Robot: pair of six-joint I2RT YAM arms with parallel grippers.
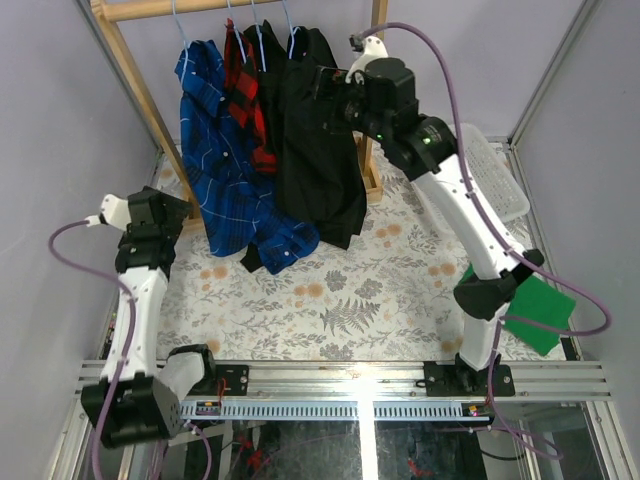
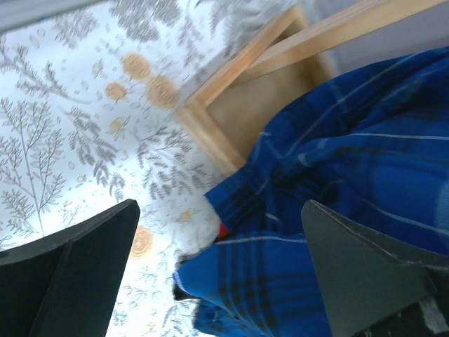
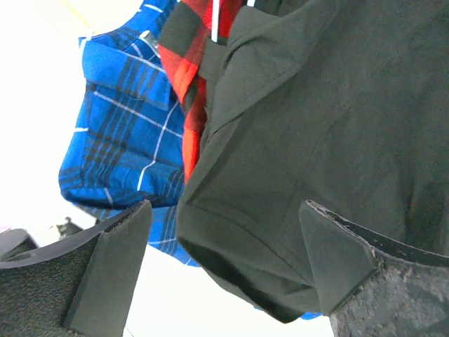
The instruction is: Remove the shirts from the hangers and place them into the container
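Observation:
Shirts hang on blue hangers from the wooden rack: blue plaid (image 1: 215, 150), red plaid (image 1: 245, 95) and black garments (image 1: 315, 170). My right gripper (image 1: 338, 100) is over the rightmost black garment; in the right wrist view its fingers are apart, black cloth (image 3: 280, 168) below and between them, not visibly pinched. My left gripper (image 1: 165, 210) stands open at the rack's left foot; in the left wrist view the blue cloth (image 2: 372, 168) lies beyond its fingers.
A white plastic basket (image 1: 490, 180) and a green cloth (image 1: 535, 315) are on the right. The front middle of the patterned floor (image 1: 340, 310) is clear. Grey walls bound both sides.

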